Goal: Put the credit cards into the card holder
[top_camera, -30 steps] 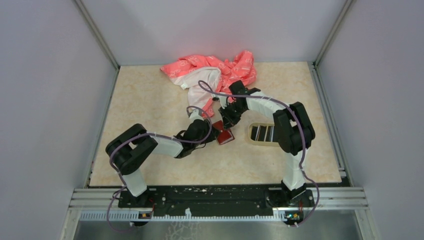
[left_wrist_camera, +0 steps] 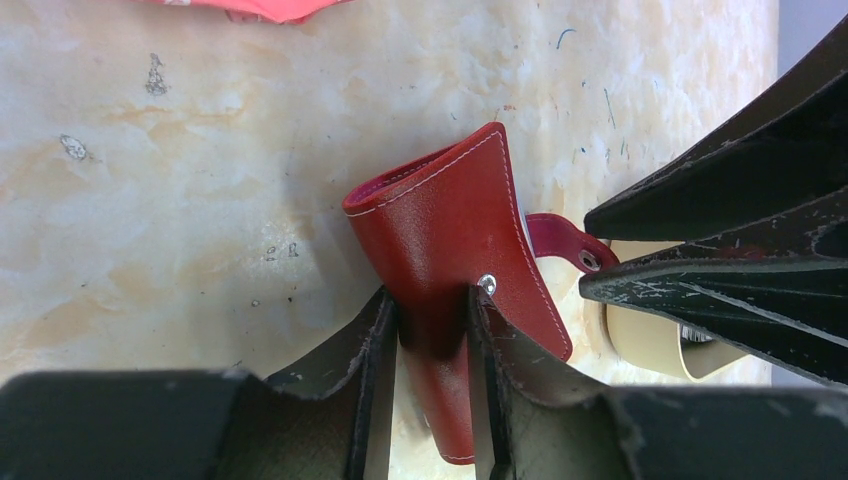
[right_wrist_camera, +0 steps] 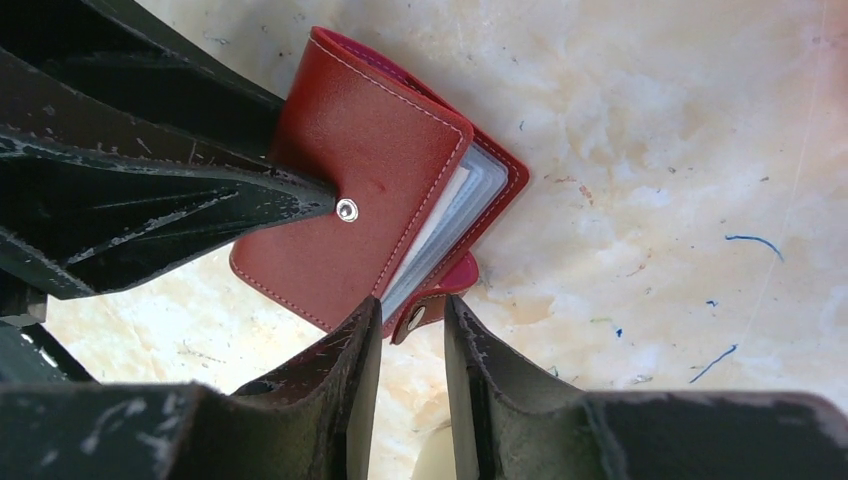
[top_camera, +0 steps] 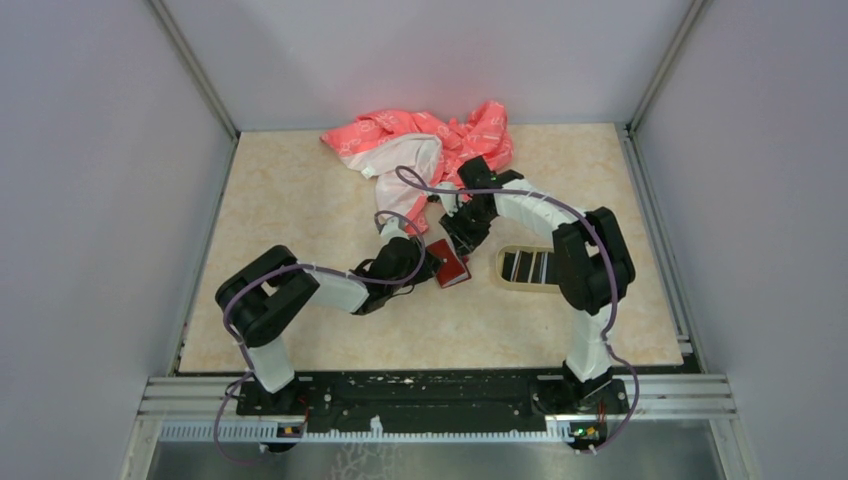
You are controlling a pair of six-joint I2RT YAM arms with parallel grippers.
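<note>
The red leather card holder (top_camera: 453,274) lies near the table's middle, seen folded over in the right wrist view, with clear sleeves (right_wrist_camera: 478,192) along its open side. My left gripper is shut on the holder near its fold. My right gripper stands part open at the opposite side. Between its fingertips pokes the holder's snap strap (right_wrist_camera: 452,287), with a gap still visible around it. On the front cover sits a round metal snap (right_wrist_camera: 347,210). To the right, a beige tray (top_camera: 514,287) bears dark and light strips, perhaps cards.
A crumpled pink-and-white cloth (top_camera: 470,135) lies at the back, close behind the right arm. In front of the holder and to the left, the table (top_camera: 470,335) is bare.
My right gripper has shifted slightly to the right, and is now at the holder's right side by the strap. The left gripper stays on the holder, which has barely shifted.
</note>
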